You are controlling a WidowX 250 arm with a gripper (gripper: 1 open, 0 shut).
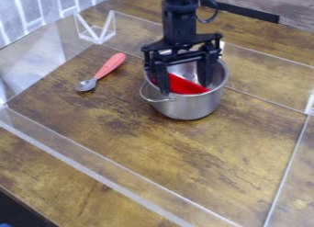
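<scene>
My black gripper (182, 63) hangs open over a steel pot (189, 106) near the middle of the view, its fingers reaching down at the pot's rim and partly into its mouth. A red object (185, 86) lies inside the pot, partly hidden by the fingers and rim. I cannot tell whether the fingers touch it.
A spoon with a pink handle (110, 65) lies left of the pot. Clear plastic panels border the wooden table (147, 175). The table is bare in front and to the right of the pot.
</scene>
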